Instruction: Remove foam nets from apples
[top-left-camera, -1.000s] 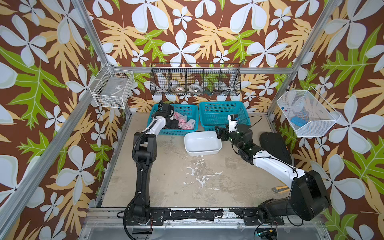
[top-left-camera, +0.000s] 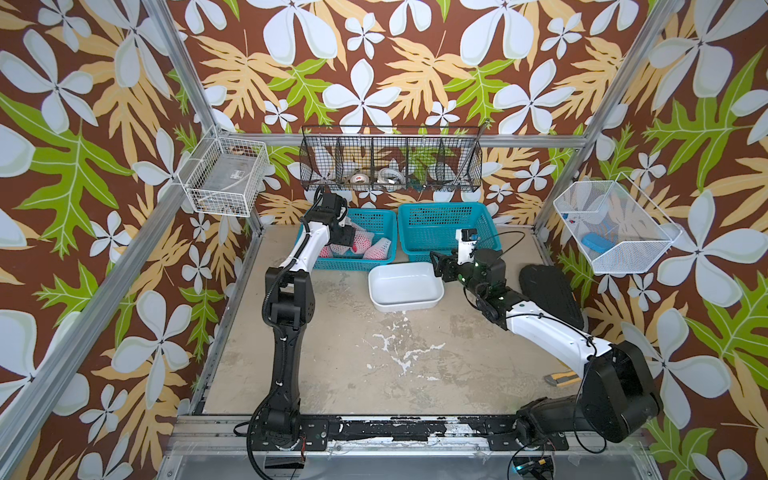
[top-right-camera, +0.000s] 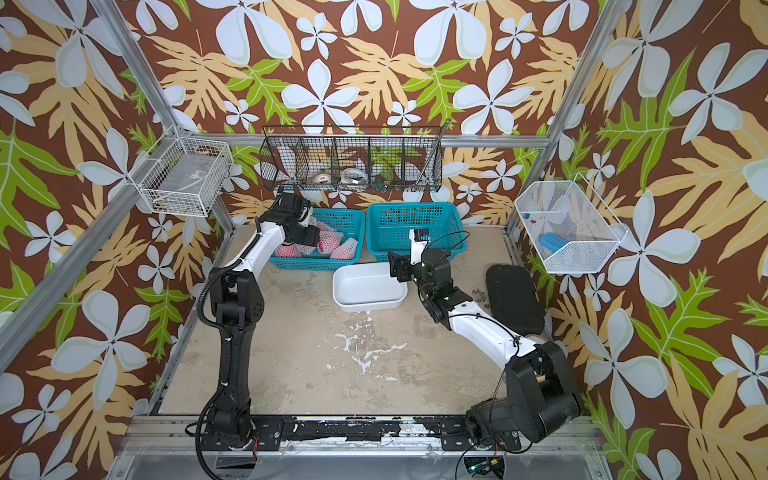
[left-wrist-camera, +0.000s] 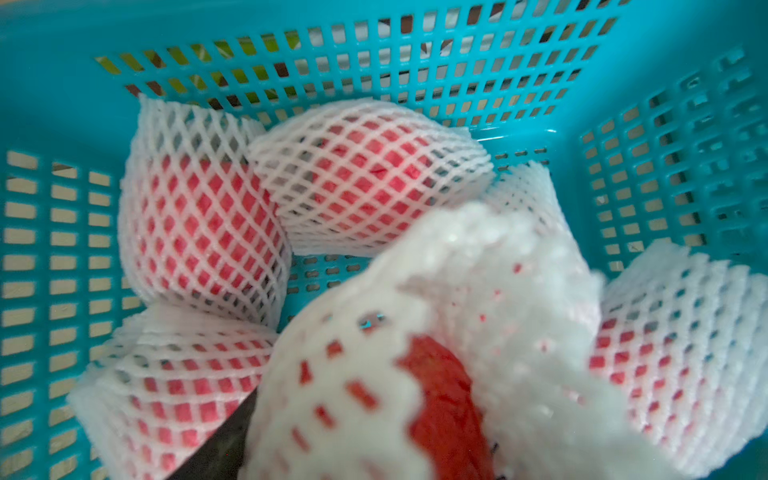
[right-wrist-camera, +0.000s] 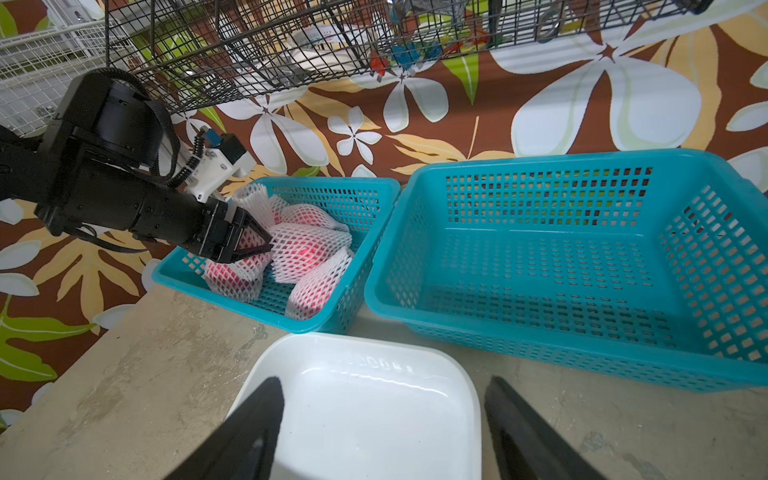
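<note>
Several red apples in white foam nets crowd the left teal basket. My left gripper is at that basket, shut on a netted apple, which fills the front of the left wrist view with red skin showing through a gap in its net; its fingers are mostly hidden. My right gripper hangs beside the white tray and the right teal basket, fingers apart with nothing between them.
The right basket is empty, as is the white tray. Wire racks hang on the back and side walls. A black pad lies at the right; the front middle of the table is clear.
My left gripper has risen slightly within the left basket over the last second. The right arm has not visibly moved.
</note>
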